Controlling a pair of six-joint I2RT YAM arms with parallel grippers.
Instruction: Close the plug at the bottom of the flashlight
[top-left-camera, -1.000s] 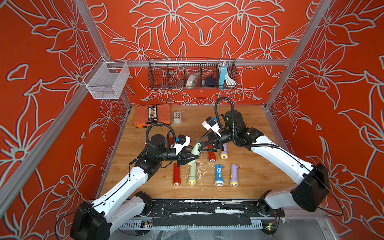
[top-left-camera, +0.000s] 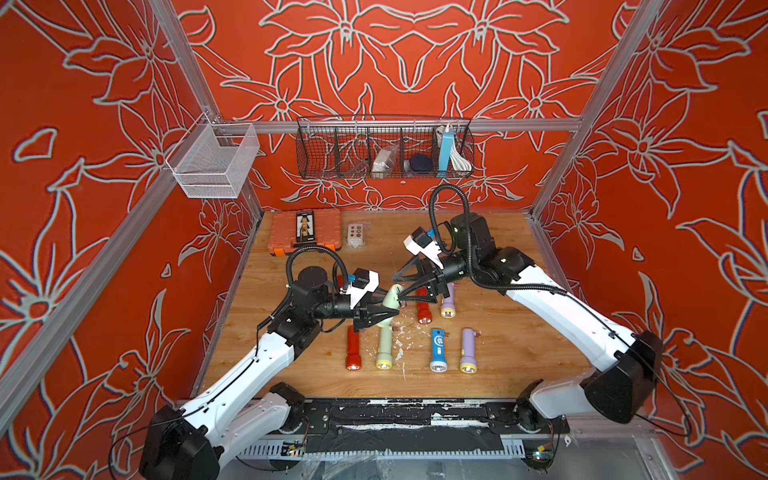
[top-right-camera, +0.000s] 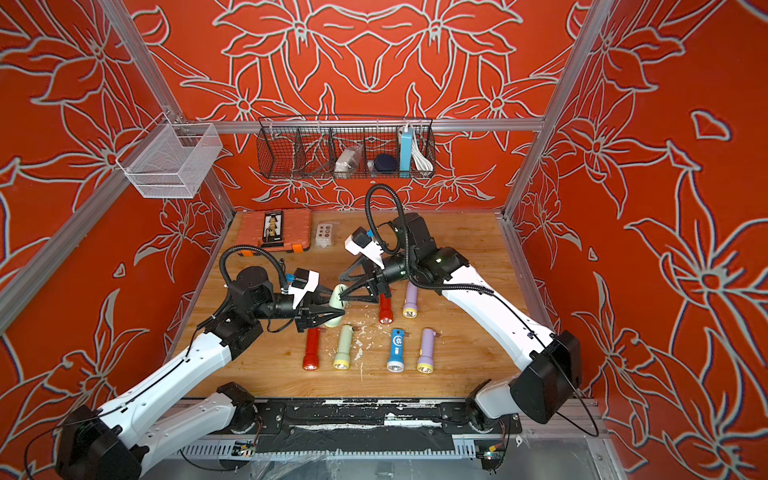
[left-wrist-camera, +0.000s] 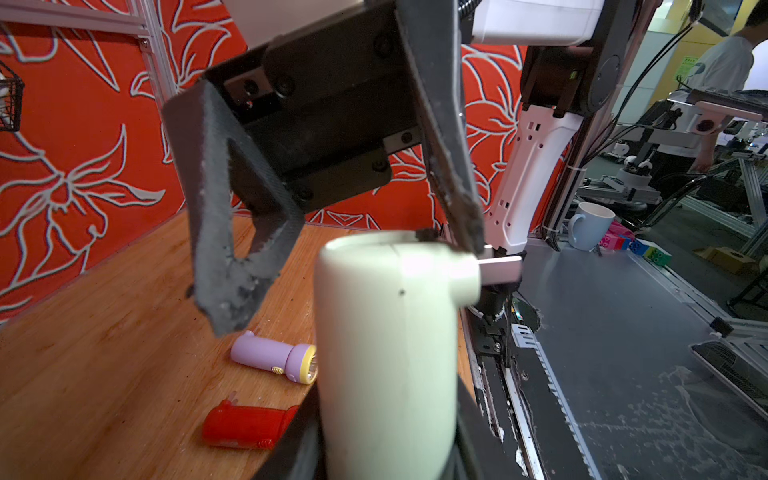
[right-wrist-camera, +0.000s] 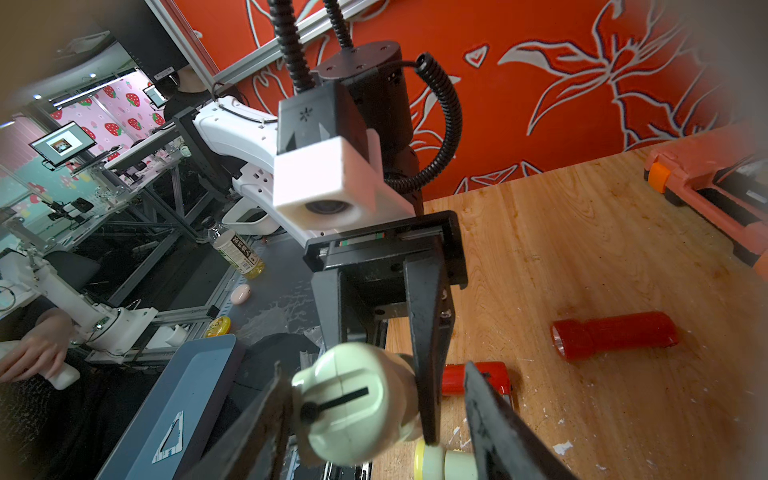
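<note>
A pale green flashlight (top-left-camera: 391, 297) is held upright and slightly tilted above the table, my left gripper (top-left-camera: 374, 314) shut on it. Its bottom end faces up; in the right wrist view that end (right-wrist-camera: 344, 424) shows a dark slot, and its plug's state is unclear. My right gripper (top-right-camera: 349, 282) is at that end from above right, its fingers part open on either side, one fingertip against the rim in the left wrist view.
Below on the wooden table (top-left-camera: 264, 336) lie red (top-left-camera: 353, 348), green (top-left-camera: 385, 348), blue (top-left-camera: 437, 349) and lilac (top-left-camera: 468, 349) flashlights. An orange case (top-left-camera: 280, 232) lies at the back left; a wire basket (top-left-camera: 344, 152) hangs behind.
My right arm has risen slightly and its gripper sits a little higher at the flashlight's upper end. The left gripper and flashlight have hardly moved.
</note>
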